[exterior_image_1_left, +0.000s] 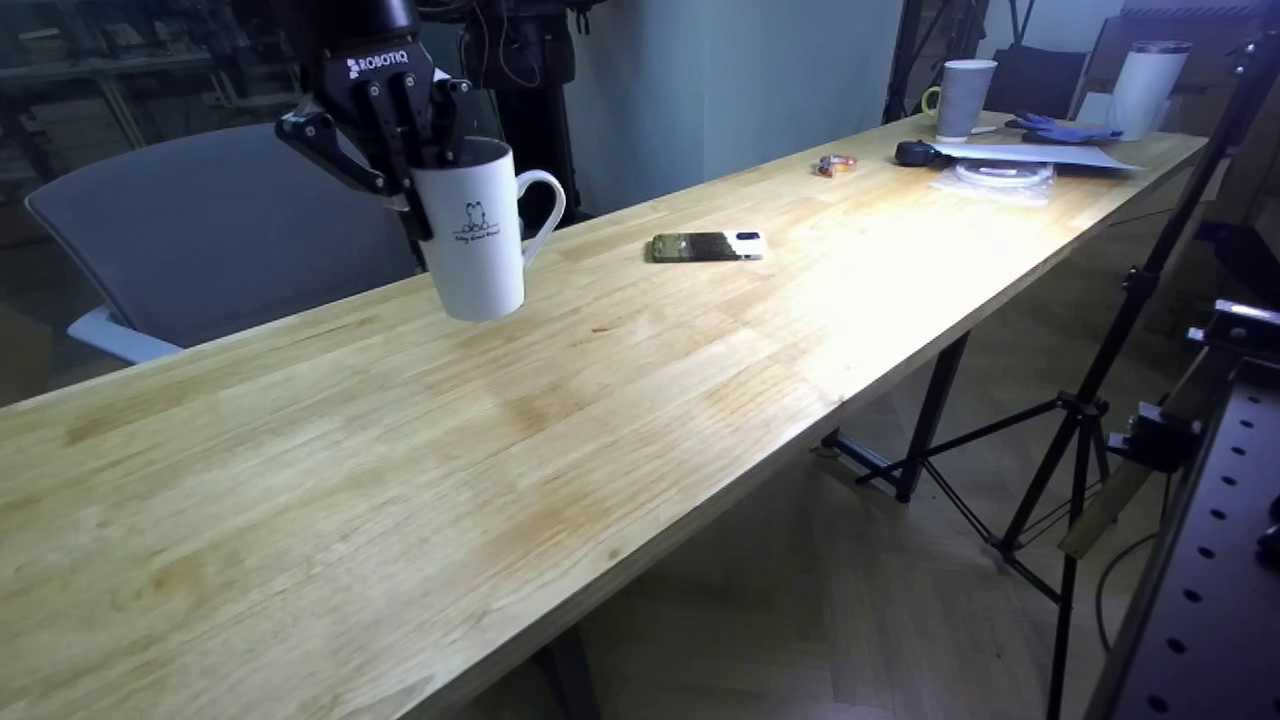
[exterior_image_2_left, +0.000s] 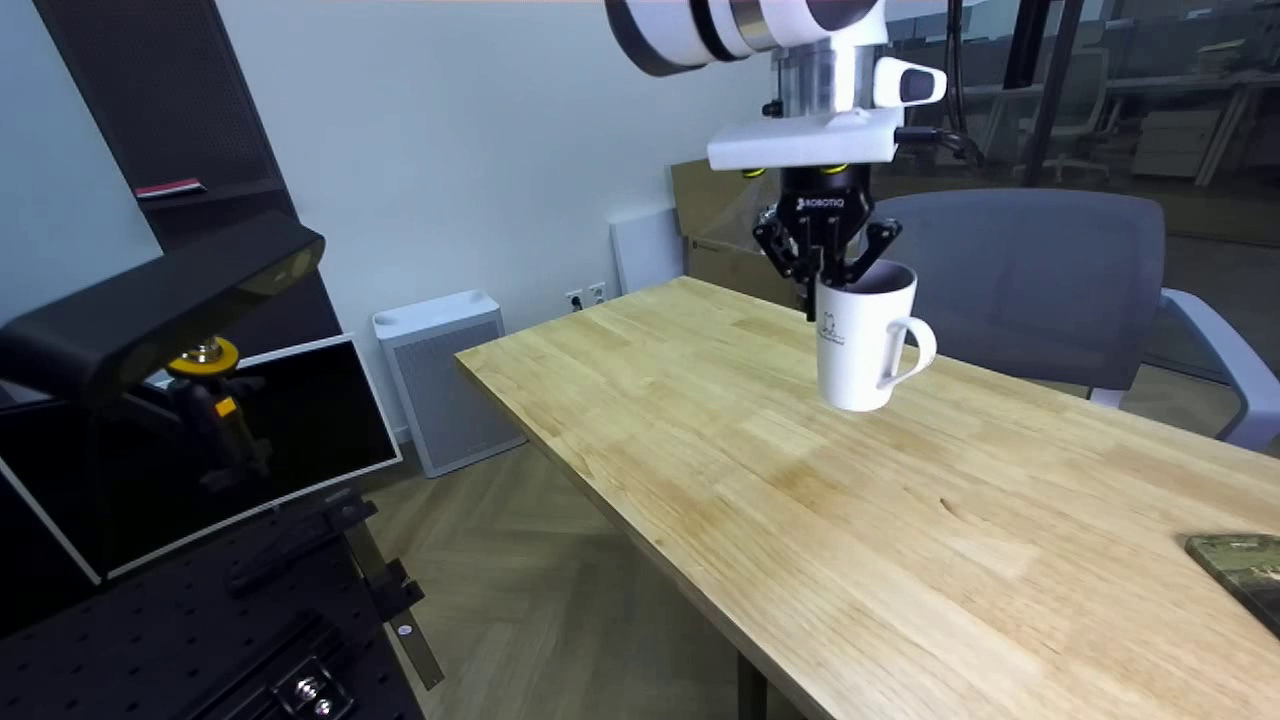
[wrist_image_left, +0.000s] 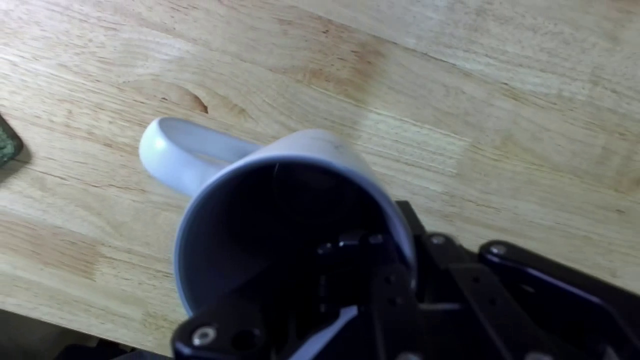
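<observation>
A white mug (exterior_image_1_left: 474, 258) with a small dark drawing hangs above the wooden table (exterior_image_1_left: 396, 480). My gripper (exterior_image_2_left: 825, 282) is shut on its wall, one finger inside the cup and the other outside. In exterior view 2 the mug (exterior_image_2_left: 858, 342) is nearly upright, its handle pointing right, with its base clear of the wood. Looking down in the wrist view, I see the mug's handle (wrist_image_left: 180, 159) at the upper left and its dark inside, partly covered by my fingers.
A phone-like flat object (exterior_image_1_left: 708, 247) lies on the table to the right of the mug. Farther along are a small wrapped item (exterior_image_1_left: 834, 166), a grey cup (exterior_image_1_left: 963, 102), blue gloves (exterior_image_1_left: 1068, 130) and a white tumbler (exterior_image_1_left: 1148, 90). A chair (exterior_image_1_left: 228, 228) stands against the table's far side. The near tabletop is bare.
</observation>
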